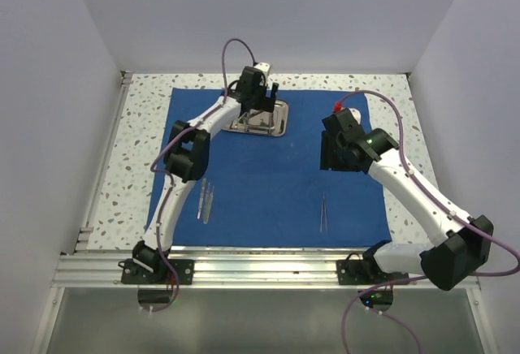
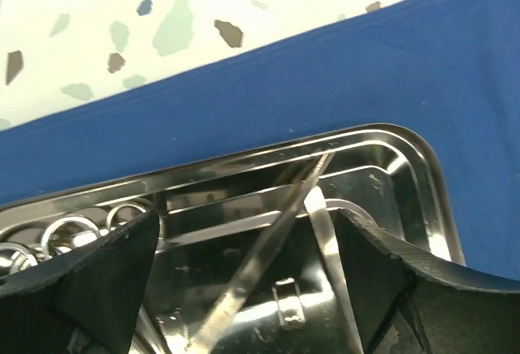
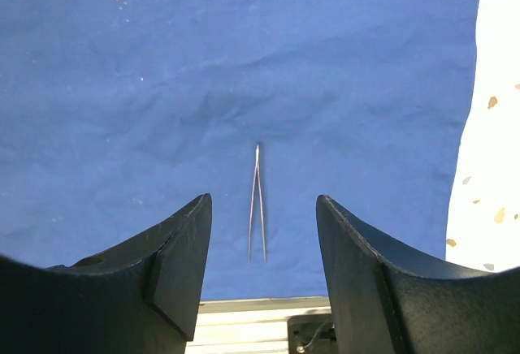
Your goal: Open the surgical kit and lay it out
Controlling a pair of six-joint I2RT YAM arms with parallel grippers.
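Observation:
The steel tray (image 1: 279, 124) sits at the back of the blue cloth; in the left wrist view it holds ringed instruments (image 2: 69, 232) and long flat tweezers (image 2: 256, 265). My left gripper (image 1: 264, 96) hangs open over it, fingers either side of the tweezers, none visibly held. My right gripper (image 1: 335, 153) is raised over the right part of the cloth, open and empty. Below it, slim tweezers (image 3: 257, 171) lie on the cloth near the front.
Several thin instruments (image 1: 203, 200) lie in a row at the front left of the cloth (image 1: 268, 192). The middle of the cloth is clear.

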